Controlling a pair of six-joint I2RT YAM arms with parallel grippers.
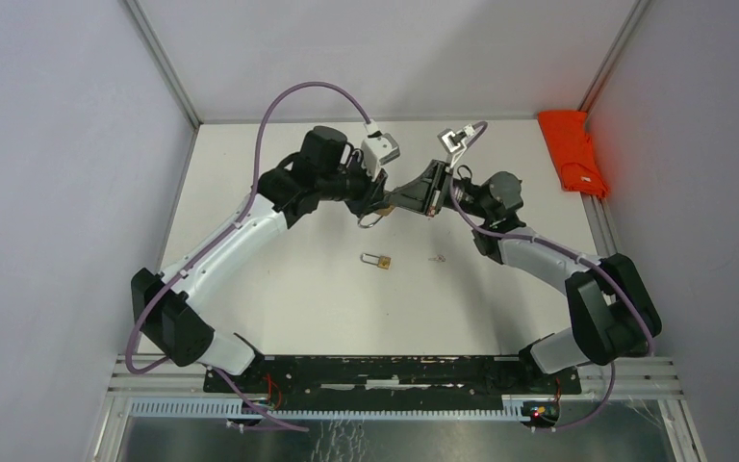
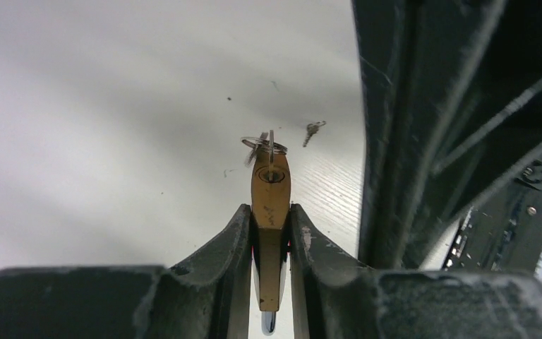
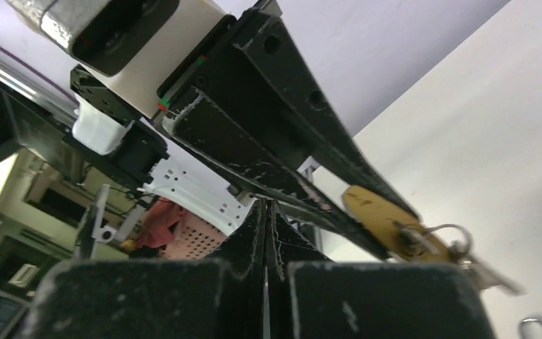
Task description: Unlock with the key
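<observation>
Clamped edge-on between the fingertips of my left gripper is a brass padlock [image 2: 269,191], a key with a ring [image 2: 271,145] standing at it, shackle at the opposite end. In the right wrist view the padlock [image 3: 374,212] and key ring are blurred, beside the left gripper's fingers. My right gripper is shut, nothing between its fingertips, close beside the padlock. In the top view both grippers meet above the table's middle.
A second padlock [image 1: 376,261] lies on the white table [image 1: 279,289] below the grippers, with a small loose key [image 1: 438,258] to its right. A red cloth [image 1: 571,149] lies at the back right. Walls border the table.
</observation>
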